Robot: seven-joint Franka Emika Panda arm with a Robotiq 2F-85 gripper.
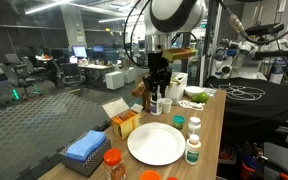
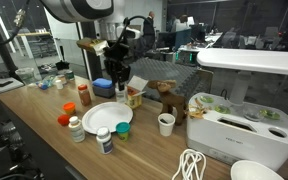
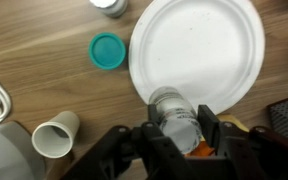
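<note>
My gripper is shut on a small bottle (image 3: 178, 117), whose pale round top faces the wrist camera between the fingers. In exterior view 1 the bottle (image 1: 155, 106) hangs upright under the gripper (image 1: 156, 97), near the far edge of the white plate (image 1: 156, 144). Exterior view 2 shows the bottle (image 2: 121, 93) behind the plate (image 2: 106, 118), close to an opened yellow box (image 2: 135, 97). The plate is empty. How high the bottle is above the table is hard to judge.
A teal cup (image 2: 123, 130) and jars (image 2: 105, 141) stand by the plate. A white paper cup (image 2: 166, 123), a brown toy animal (image 2: 171, 98) and a white cable (image 2: 190, 164) lie beyond. Blue sponge-like block (image 1: 84, 146) and orange-red jar (image 1: 114, 163) are on the other side.
</note>
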